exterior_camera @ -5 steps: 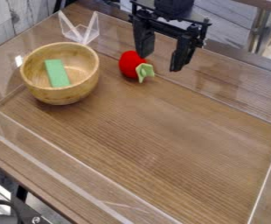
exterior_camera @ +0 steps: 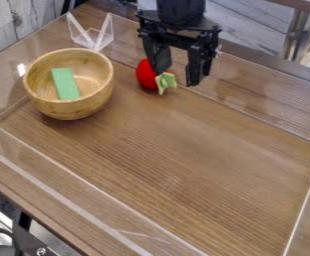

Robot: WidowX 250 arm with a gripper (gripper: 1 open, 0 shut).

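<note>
My gripper (exterior_camera: 174,62) is at the upper middle, dark and pointing down; it is open. Just beneath its left part lies a red object (exterior_camera: 146,74) with a pale green top (exterior_camera: 167,81), partly hidden by the gripper. A wooden bowl (exterior_camera: 94,98) at the left holds a green block (exterior_camera: 63,85).
The wooden table (exterior_camera: 185,180) is clear across the front and right. A clear, V-shaped plastic item (exterior_camera: 91,30) lies at the upper left. A dark object (exterior_camera: 0,240) shows at the bottom left edge, and a pale ledge runs along the top right.
</note>
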